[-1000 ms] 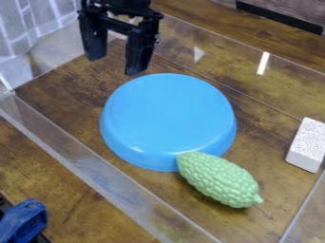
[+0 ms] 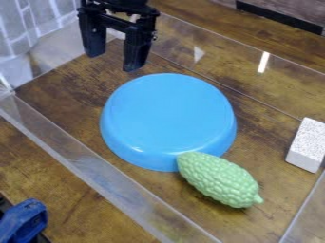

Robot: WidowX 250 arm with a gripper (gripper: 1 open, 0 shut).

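The black gripper [image 2: 116, 43] hangs at the upper left over the wooden tray floor, with two finger bodies pointing down and apart. It is open, and nothing shows between its fingers. Below it and to the right lies an upturned blue round dish or bowl [image 2: 166, 114]. A green knobbly vegetable [image 2: 221, 180], like a bitter melon, lies against the front right edge of the blue dish.
A white block [image 2: 307, 143] sits at the right. A blue object [image 2: 18, 220] lies at the lower left, outside the clear tray wall [image 2: 57, 140]. Bare wood fills the upper right and the area left of the dish.
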